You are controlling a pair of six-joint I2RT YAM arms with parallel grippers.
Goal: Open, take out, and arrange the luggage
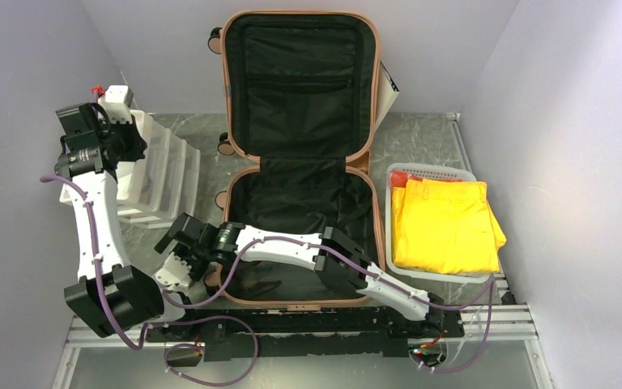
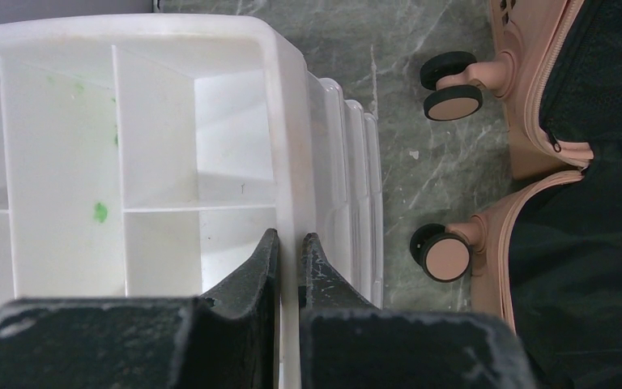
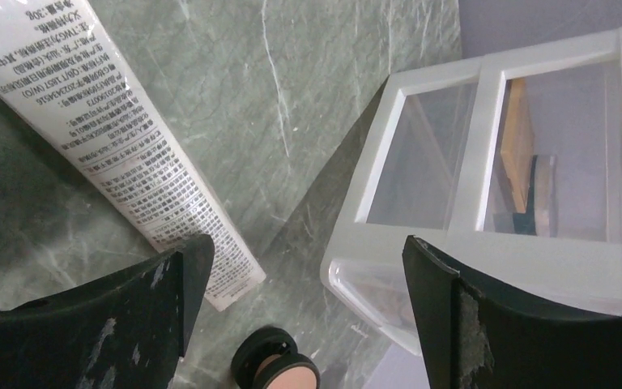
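Note:
The pink suitcase [image 1: 300,81] lies open, both halves empty, its lid at the back. At its left stands a white plastic drawer unit [image 1: 174,174] with a compartmented top. My left gripper is shut on the rim [image 2: 283,105] of that top. My right gripper is open, low at the front left beside the suitcase, above the floor near a long, narrow printed white box [image 3: 129,146], with a clear-windowed side [image 3: 421,162] of the unit to its right.
A grey basket [image 1: 437,275] of folded yellow clothes [image 1: 445,227] stands right of the suitcase. My right arm lies across the suitcase's lower half. Grey walls close in at both sides and the back.

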